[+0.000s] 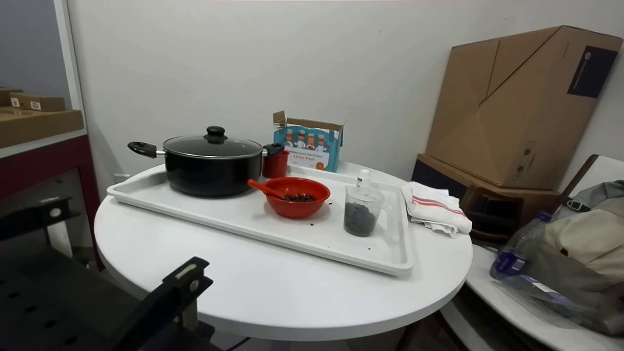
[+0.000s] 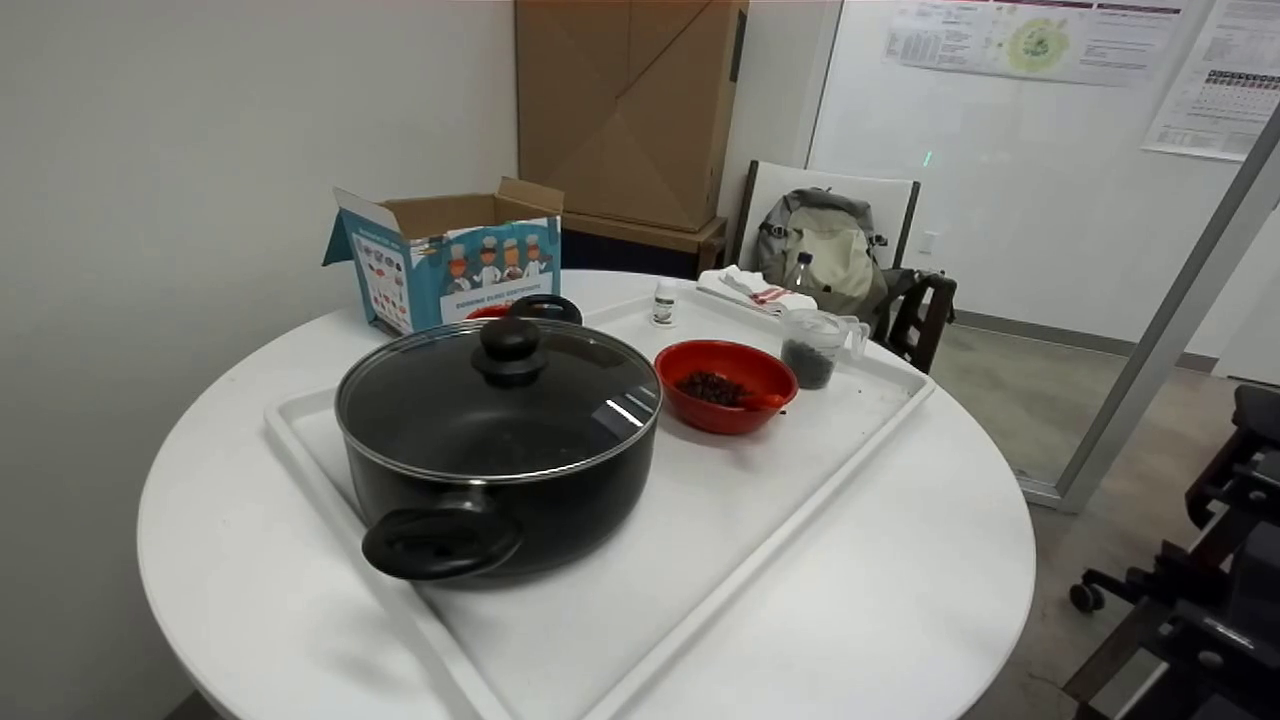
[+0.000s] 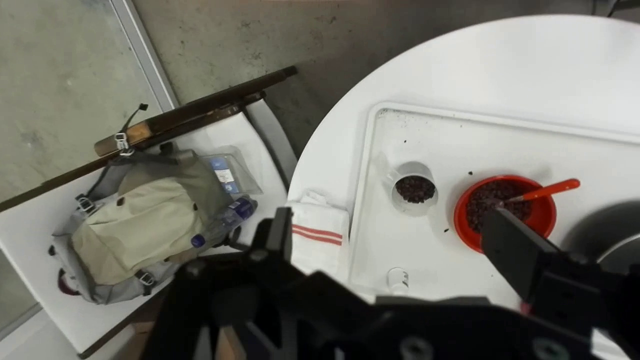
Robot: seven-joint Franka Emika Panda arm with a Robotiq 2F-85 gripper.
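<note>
In the wrist view my gripper is open above the tray, its dark fingers spread wide with nothing held between them. Below, a clear measuring cup (image 3: pixel 414 198) of dark bits shows in the gap. A red bowl (image 3: pixel 460 219) of similar bits, with a red spoon (image 3: pixel 558 189) resting in it, is partly covered by one finger. A small white bottle (image 3: pixel 397 279) stands near the tray's far side. The black pot (image 1: pixel 213 172) sits with its glass lid (image 2: pixel 444 402) on. Neither exterior view shows the gripper.
The white tray (image 1: pixel 245 234) carries these things on a round white table (image 1: pixel 234 281). A folded towel (image 1: pixel 436 207) lies beside it. Behind are a red cup (image 1: pixel 276 165) and an open blue box (image 1: pixel 310 143). The table's front strip is clear. A backpack (image 2: pixel 828 234) rests on a chair.
</note>
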